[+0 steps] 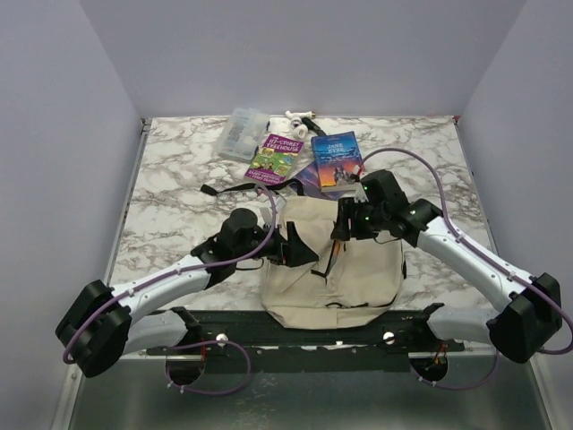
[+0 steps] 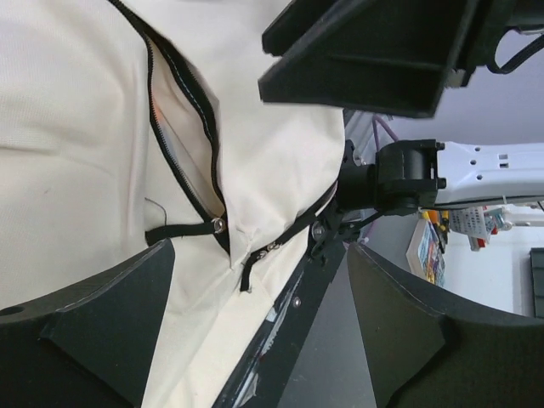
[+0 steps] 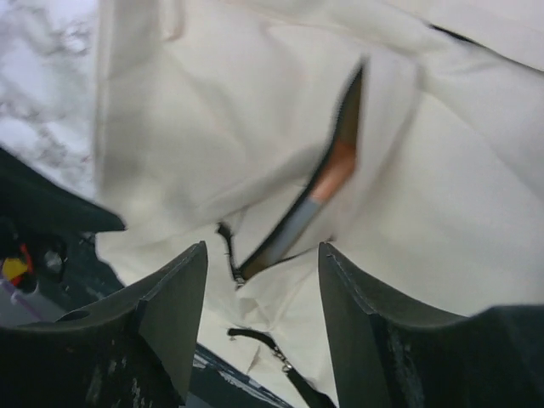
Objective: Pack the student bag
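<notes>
The cream cloth bag (image 1: 369, 282) lies flat at the front middle of the table. Its black-edged zip pocket gapes, and inside the right wrist view shows something orange and grey (image 3: 331, 177), only partly visible. My left gripper stands over the pocket's near end with its fingers apart, nothing held; a black zip pull (image 2: 183, 230) shows between them. Open and empty, my right gripper hovers above the pocket from the other side. Behind the bag lie a purple and green book (image 1: 274, 158) and a blue Jane Eyre book (image 1: 337, 161).
At the back are a clear plastic case (image 1: 242, 134) and a white item (image 1: 298, 126) beside a black one. A black strap (image 1: 237, 187) runs out behind the bag. Marble table (image 1: 170, 193) is bare on the left and right.
</notes>
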